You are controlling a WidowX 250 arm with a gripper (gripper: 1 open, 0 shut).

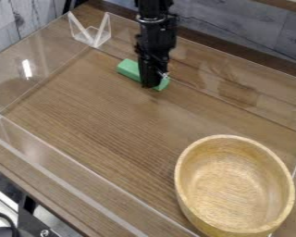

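Observation:
The black gripper (pixel 152 70) reaches down from the top middle onto a green block (pixel 130 68) lying on the wooden table. Its fingertips are at the block's right part and look shut; whether anything is between them is too small to tell.
A round light-wood bowl (pixel 233 184) sits at the lower right. A clear plastic object (pixel 92 28) stands at the upper left, and another piece shows at the left edge. The middle and left of the wooden table (pixel 89 130) are otherwise clear, with a grey wall behind.

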